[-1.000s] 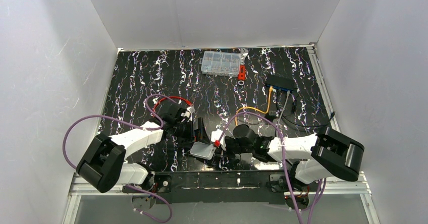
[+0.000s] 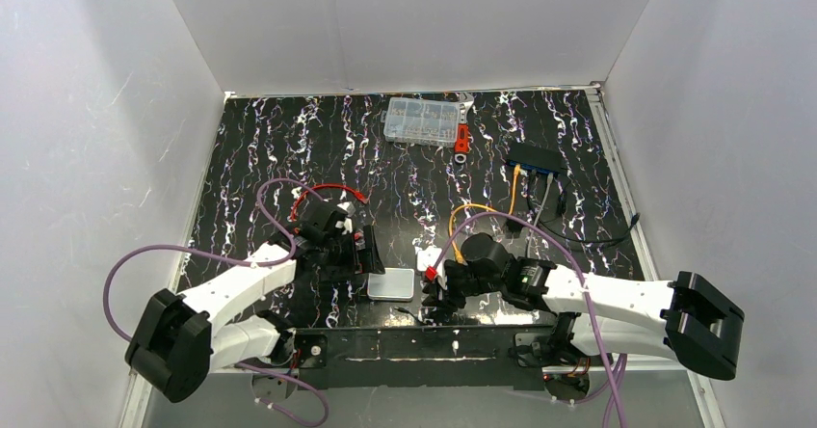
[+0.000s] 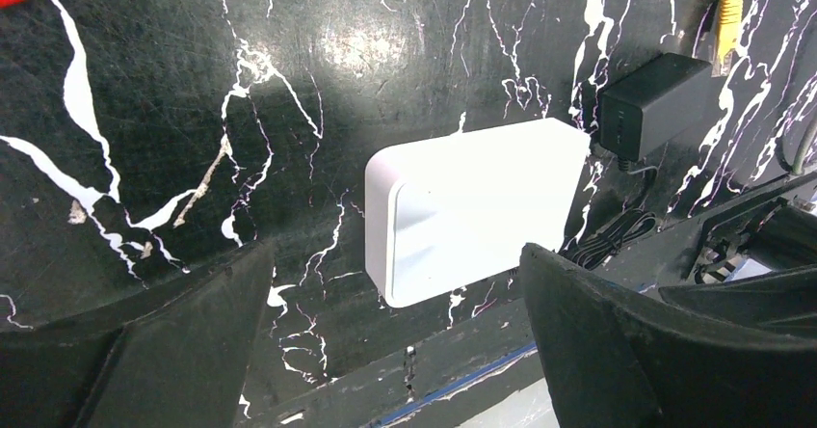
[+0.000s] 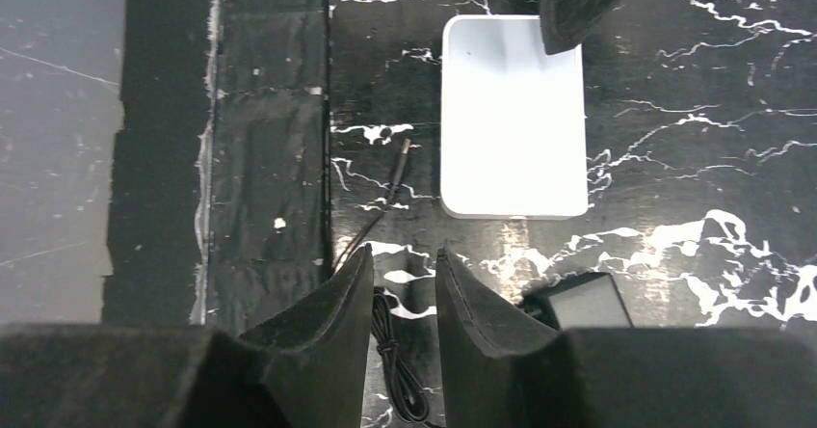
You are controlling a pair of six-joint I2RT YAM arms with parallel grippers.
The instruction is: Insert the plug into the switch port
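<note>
The white switch (image 2: 390, 284) lies flat on the table near its front edge; its port is not visible now. In the left wrist view the switch (image 3: 482, 211) shows between the wide-apart fingers of my open left gripper, which is not gripping it. A slim black plug (image 4: 401, 158) on a thin cable rests on the table beside the switch (image 4: 513, 120). My right gripper is slightly open, its fingertips apart with nothing between them. One left gripper finger (image 4: 573, 9) overlaps a corner of the switch in the right wrist view.
A black adapter (image 3: 655, 105) sits close to the switch, near a yellow cable end (image 3: 727, 28). Coiled black cord (image 4: 400, 380) lies by the front edge. Farther back are a red cable (image 2: 332, 187), an organiser box (image 2: 422, 121) and a black-and-blue device (image 2: 536, 157).
The switch, earlier tilted up in my left gripper, now rests flat, released. My right gripper has parted slightly and backed away to the right; the left arm has shifted left.
</note>
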